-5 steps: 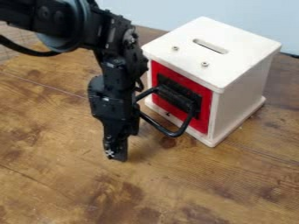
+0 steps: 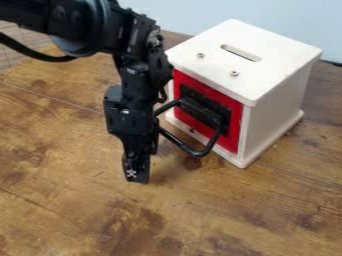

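My black gripper [image 2: 136,165] points down low over the wooden floor, just left of a white box [image 2: 274,75] with a red front panel [image 2: 230,137]. Whether its fingers are open or shut is hard to tell from this view, and nothing clearly shows between them. A black piece and its U-shaped bar handle partly cover the red panel, beside my wrist.
The box has a slot and two screws on its top. The wooden surface [image 2: 67,200] is clear to the left and in front. A pale wall stands behind the box.
My gripper has shifted very slightly; the box stays where it was.
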